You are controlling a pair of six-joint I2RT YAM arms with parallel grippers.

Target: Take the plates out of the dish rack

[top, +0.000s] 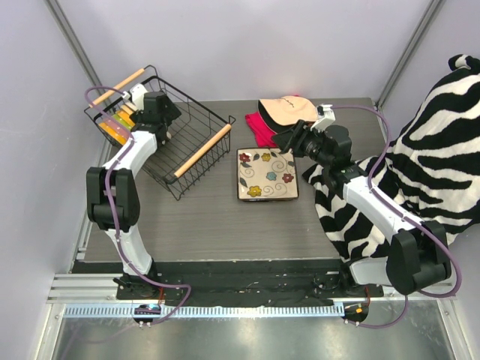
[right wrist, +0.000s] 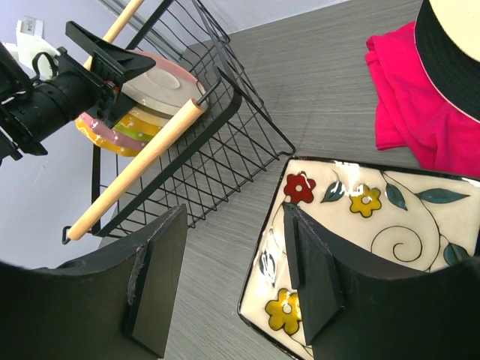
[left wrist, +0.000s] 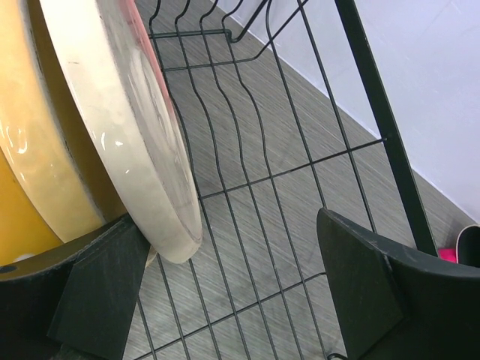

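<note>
The wire dish rack (top: pixel 193 135) stands at the back left, with stacked plates (top: pixel 116 127) in white, yellow, green and pink leaning at its left end. My left gripper (top: pixel 161 109) is inside the rack, open, one finger against the rim of the white plate (left wrist: pixel 150 165) and the other over bare wires. My right gripper (top: pixel 289 139) hovers over the square floral tray (right wrist: pixel 375 225); in the right wrist view its fingers are parted, with nothing between them.
A red cloth (right wrist: pixel 397 90) and a cap (top: pixel 289 109) lie behind the tray. A zebra-striped cloth (top: pixel 435 150) covers the right side. The front middle of the table is clear.
</note>
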